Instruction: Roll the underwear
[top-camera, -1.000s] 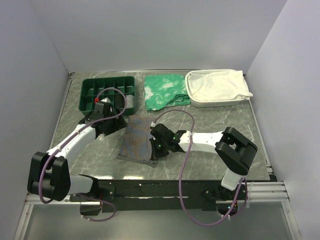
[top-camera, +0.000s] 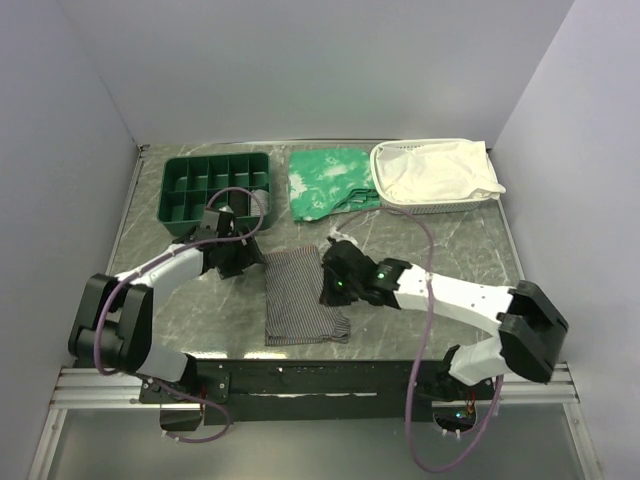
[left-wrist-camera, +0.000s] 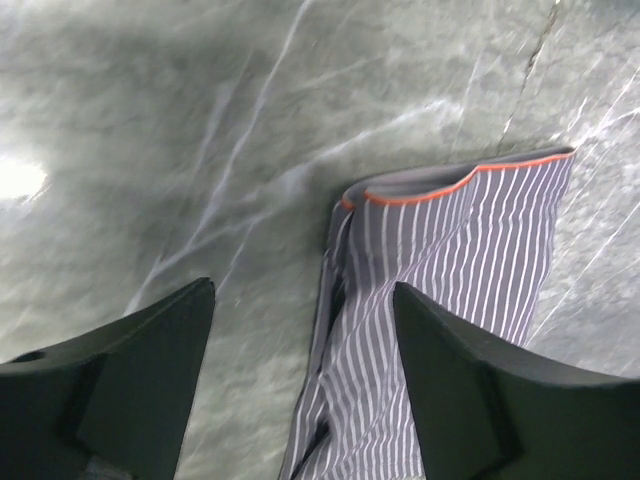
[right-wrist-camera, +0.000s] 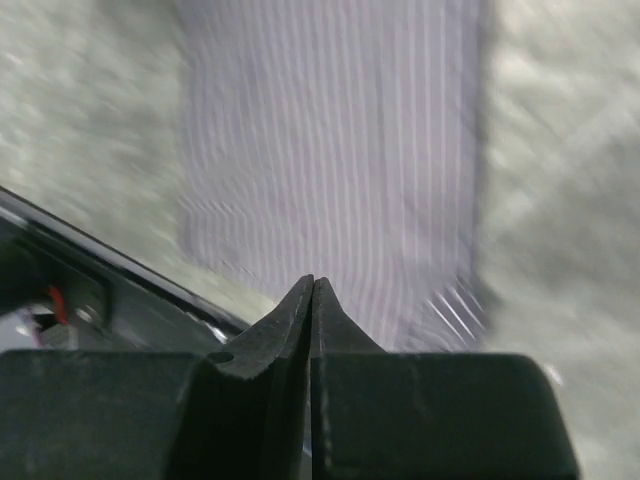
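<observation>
Grey striped underwear (top-camera: 295, 295) lies folded in a long flat shape at the front middle of the table. My left gripper (top-camera: 257, 262) hovers by its upper-left corner; in the left wrist view the fingertips (left-wrist-camera: 175, 330) are apart, with the folded edge and orange seam of the underwear (left-wrist-camera: 460, 250) beyond them. My right gripper (top-camera: 328, 298) is over the garment's right side, shut with nothing showing between its fingers; the right wrist view shows the blurred striped cloth (right-wrist-camera: 330, 170) beneath it.
A green divided box (top-camera: 182, 185) stands at back left, a green folded cloth (top-camera: 325, 180) at back middle, and a white basket (top-camera: 430, 207) with white cloth at back right. The grey table (top-camera: 460, 250) is clear at right.
The underwear has shifted right and toward the front and sits straighter. My right gripper has lifted and moved away from its lower-right corner; my left gripper has moved toward the cloth.
</observation>
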